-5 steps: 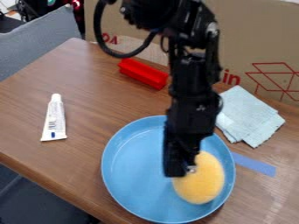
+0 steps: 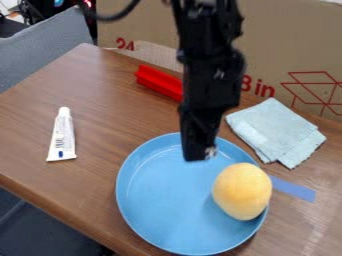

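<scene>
My gripper [image 2: 201,150] hangs over the back rim of the blue plate [image 2: 167,205], shut, with nothing visible between its fingers. A round pale-yellow object [image 2: 242,190] rests on the right part of the plate, apart from the gripper and to its lower right.
A white tube [image 2: 62,135] lies on the left of the wooden table [image 2: 67,100]. A red object [image 2: 158,82] lies at the back, in front of a cardboard box [image 2: 287,50]. A folded light-blue cloth [image 2: 274,130] is right of the plate, near a blue tape strip. The table's left edge borders a dark chair.
The gripper was down beside the yellow object; it has moved up and back, away from it, and slightly left. The yellow object now shows fully on the plate.
</scene>
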